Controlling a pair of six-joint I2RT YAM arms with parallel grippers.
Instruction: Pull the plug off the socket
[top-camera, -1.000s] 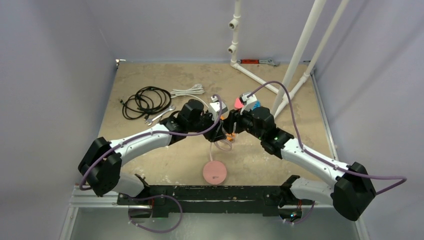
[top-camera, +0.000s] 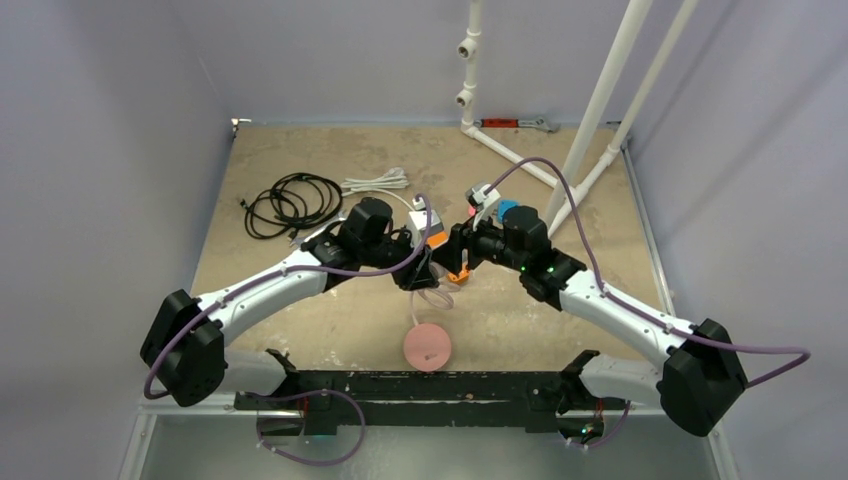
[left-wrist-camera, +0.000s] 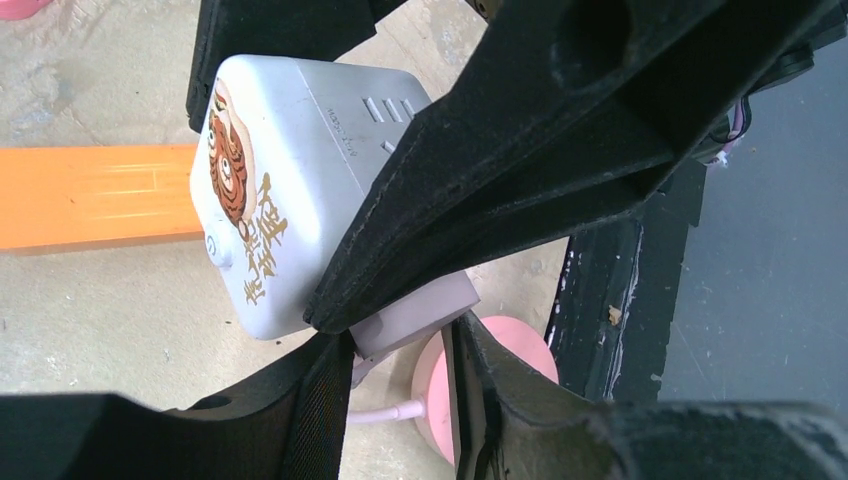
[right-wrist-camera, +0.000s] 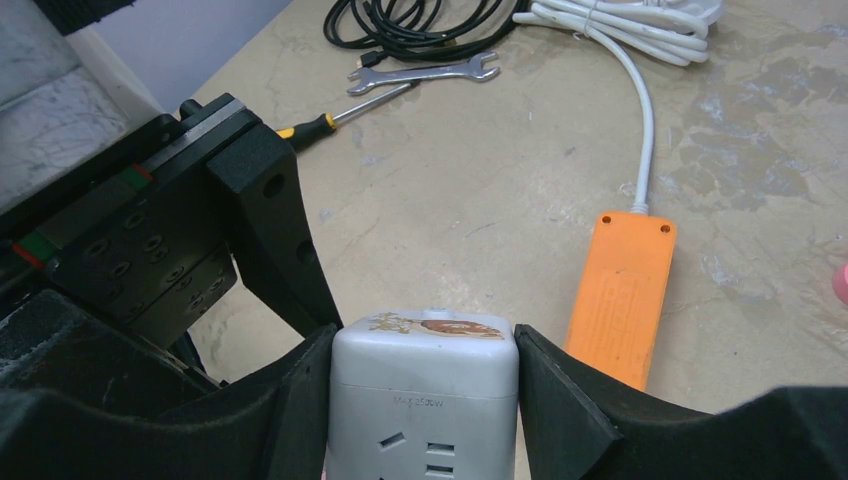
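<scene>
My right gripper is shut on the white socket cube (right-wrist-camera: 425, 400), one finger against each side; a face with empty slots looks towards the camera. In the left wrist view the same cube (left-wrist-camera: 290, 180) shows its printed face. Below it, a pale pink plug (left-wrist-camera: 430, 308) is partly covered by a right-gripper finger, so where plug and cube meet is hidden. My left gripper has its fingertips apart at either end of the plug; whether both press on it is unclear. The plug's cord leads towards a pink disc (left-wrist-camera: 510, 360).
An orange power strip (right-wrist-camera: 625, 295) lies behind the cube. Further back are coiled black cable (top-camera: 290, 205), white cable (top-camera: 380, 182), a wrench (right-wrist-camera: 425, 73) and a screwdriver (right-wrist-camera: 340, 115). White pipes (top-camera: 600, 110) stand at the back right. The front-left floor is bare.
My left gripper has shifted left and slightly towards the front, and its arm has drawn back. The pink disc has moved slightly left. My right arm has barely moved.
</scene>
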